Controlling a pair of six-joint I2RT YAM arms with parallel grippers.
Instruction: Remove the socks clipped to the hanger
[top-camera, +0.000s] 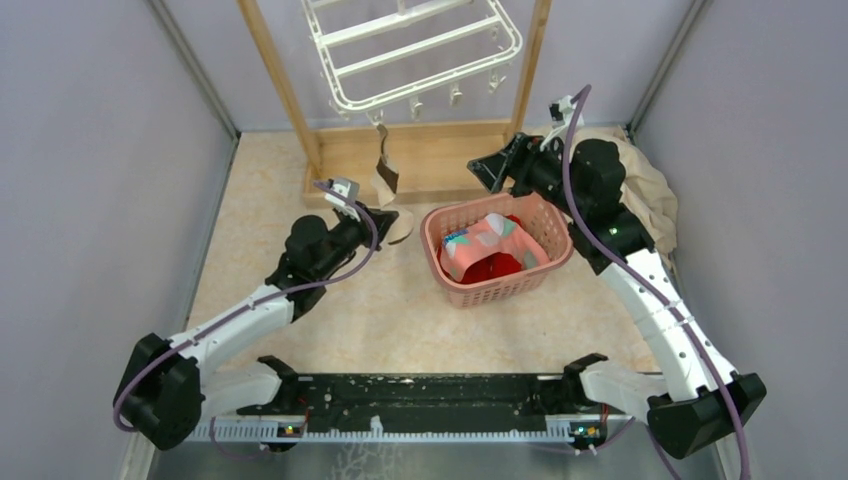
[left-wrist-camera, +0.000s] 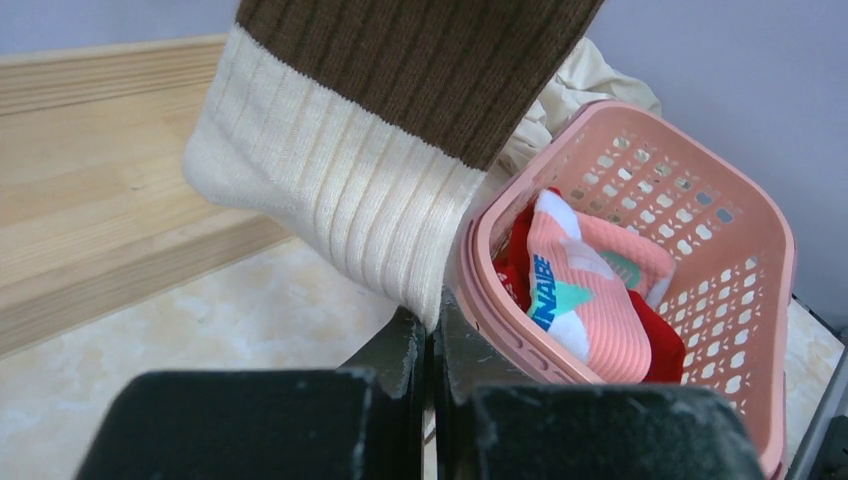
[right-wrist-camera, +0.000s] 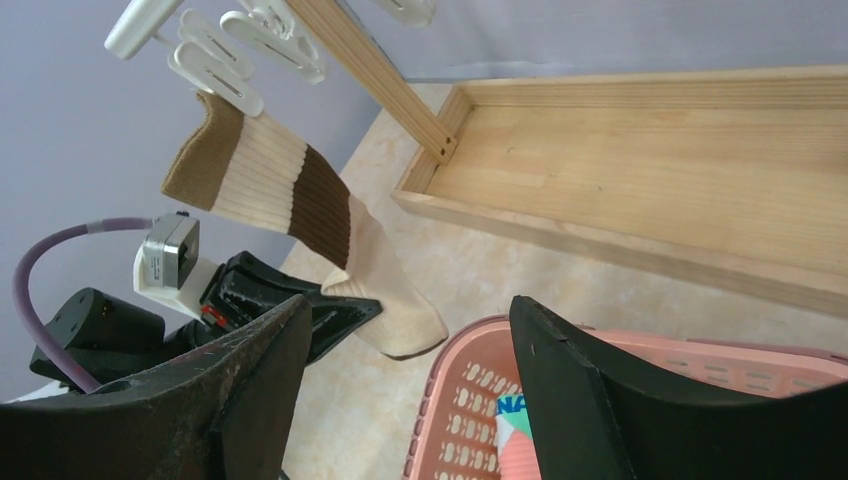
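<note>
A brown and cream striped sock (top-camera: 387, 178) hangs from the front left of the white hanger (top-camera: 418, 46). In the right wrist view the sock (right-wrist-camera: 322, 208) is still held at its top by a white clip (right-wrist-camera: 215, 76) and slants stretched toward the left arm. My left gripper is shut on a pinched fold of its cream part, with the toe end hanging past the fingers. Up and right of the basket, my right gripper stands open with nothing between its fingers.
A pink basket (top-camera: 432, 250) stands right of centre, holding a pink patterned sock (top-camera: 490, 238) and red cloth (top-camera: 505, 264). Wooden posts and a base frame (top-camera: 450, 192) stand behind. Beige cloth (top-camera: 648, 190) lies at the back right. The front of the table is clear.
</note>
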